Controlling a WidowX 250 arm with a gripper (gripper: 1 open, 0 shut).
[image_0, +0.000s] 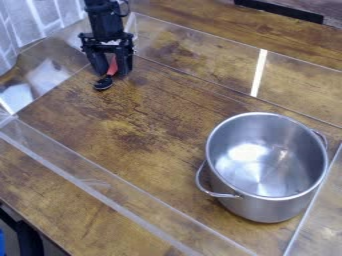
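My black gripper (107, 52) is at the far upper left of the wooden table, pointing down over a small red object with a dark end (103, 82) that rests near the table's left edge. The gripper partly hides the object, and I cannot make out whether its fingers are open or closed on it.
A large steel pot (263, 165) with side handles stands at the lower right. Clear plastic walls (80, 179) edge the work area. The middle of the wooden surface (160, 130) is bare.
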